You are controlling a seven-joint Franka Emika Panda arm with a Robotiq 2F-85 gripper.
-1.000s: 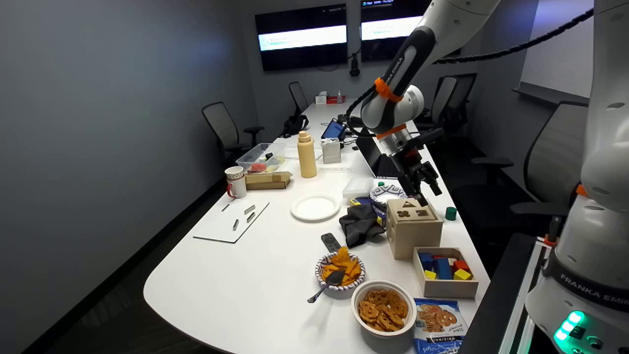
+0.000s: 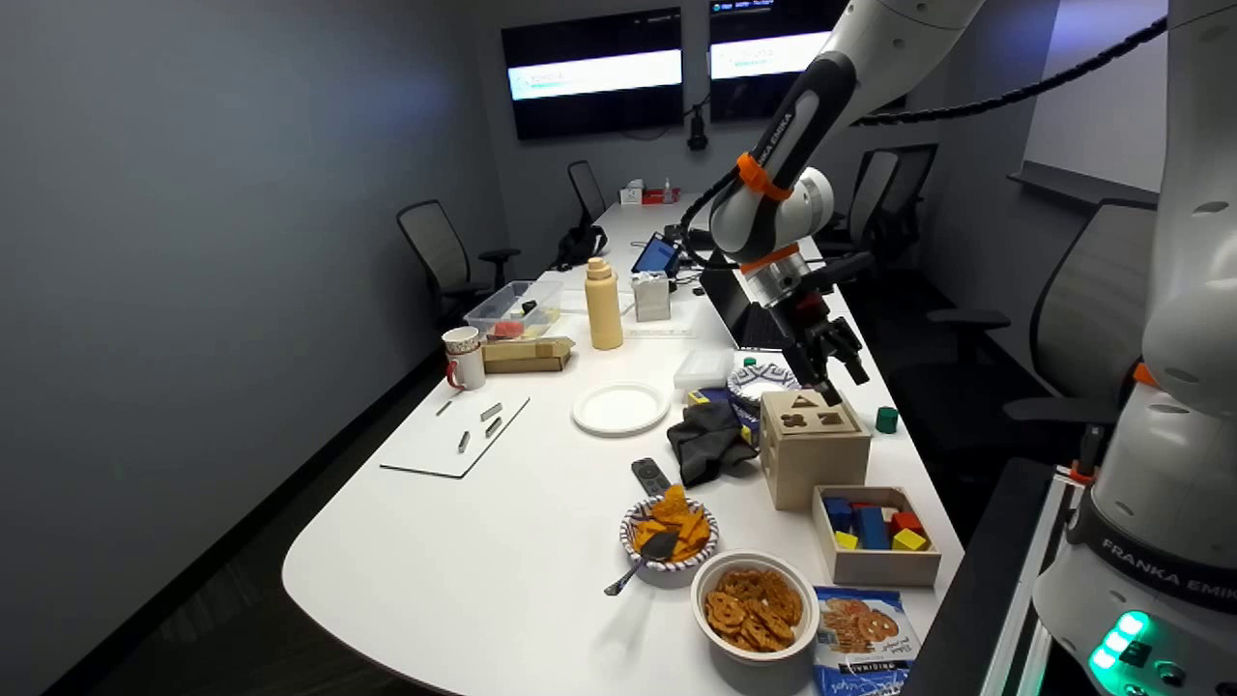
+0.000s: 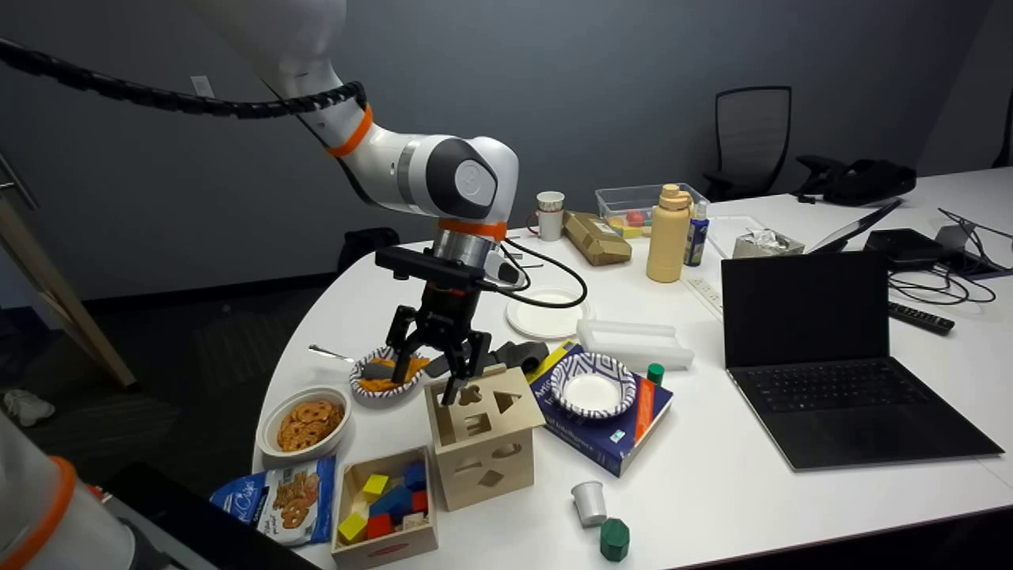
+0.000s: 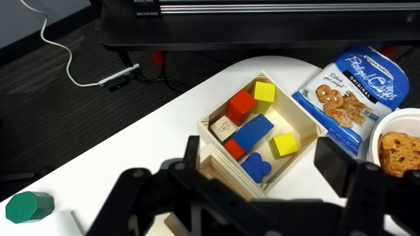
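Note:
My gripper [image 3: 424,380] stands open above the wooden shape-sorter box [image 3: 488,467], its fingers wide apart with nothing between them. Cut-out holes mark the box's top and front face. Beside it lies a shallow wooden tray [image 4: 298,102] of blocks: a red block [image 4: 241,106], a blue block [image 4: 253,131], a blue flower-shaped block [image 4: 256,167], a yellow cube [image 4: 283,145] and others. Part of the sorter box shows in the wrist view under my gripper. A green block [image 3: 614,538] rests on the table near a small grey cup [image 3: 589,503].
Near the tray are a pretzel bag [image 2: 866,642], a bowl of pretzels [image 2: 698,596] and a bowl of chips [image 2: 627,536]. A blue book [image 3: 624,446] carrying a patterned bowl [image 3: 593,391] lies beside the sorter box. An open laptop [image 3: 807,313] stands farther off. The table's front left is clear.

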